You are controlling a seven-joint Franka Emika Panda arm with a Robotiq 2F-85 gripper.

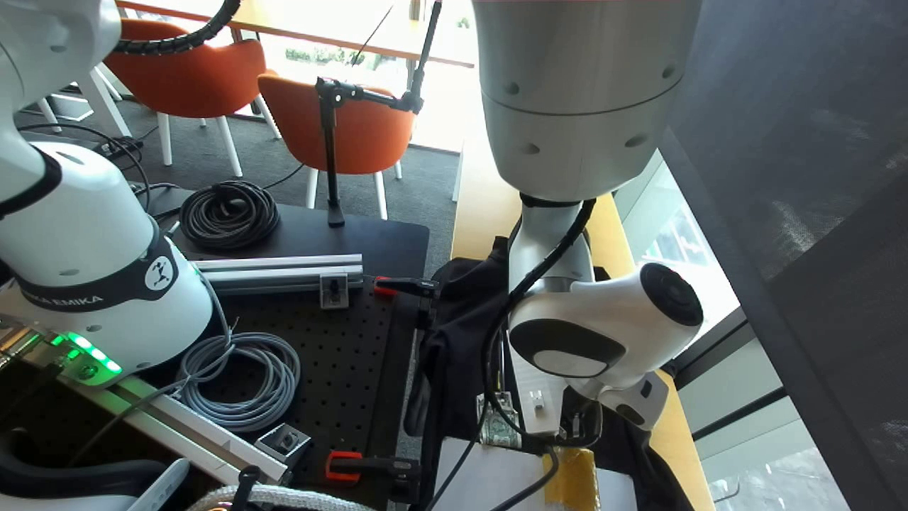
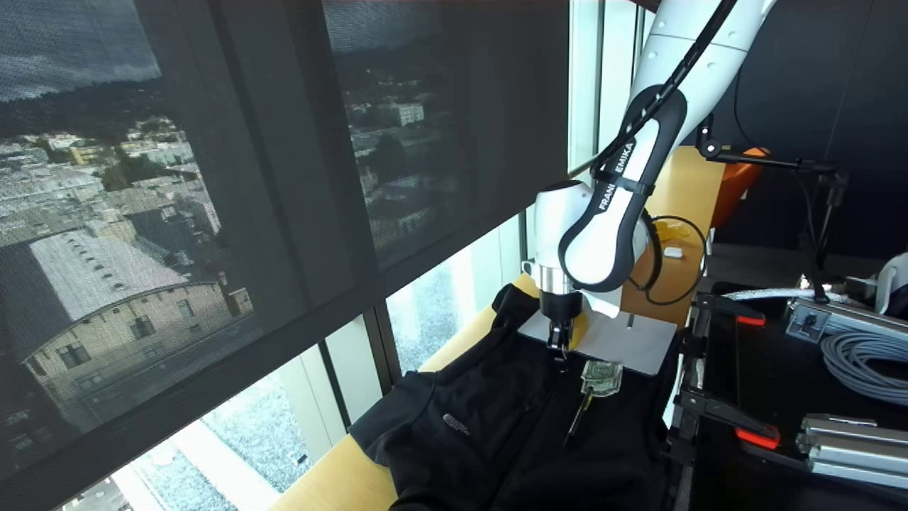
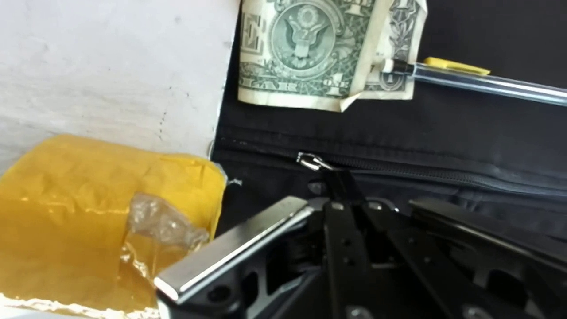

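A black zippered garment (image 2: 485,404) is spread over the wooden ledge. Its zipper (image 3: 414,173) runs across the wrist view, with a small silver zipper pull (image 3: 309,160) near the middle. My gripper points down at the garment, its dark fingers shut together. The tips are right at the pull's near end and overlap it in the picture; whether any of the pull lies between them, I cannot tell. In the second exterior view the gripper (image 2: 559,350) is low over the cloth, beside the white board's edge.
A white board (image 3: 106,69) carries a yellow taped package (image 3: 95,212) close to the gripper. A folded dollar bill (image 3: 305,50) and a clear pen (image 3: 494,87) rest on the garment. Clamps with red tips (image 2: 755,436) line the dark table. The window blind (image 2: 460,153) rises beside the ledge.
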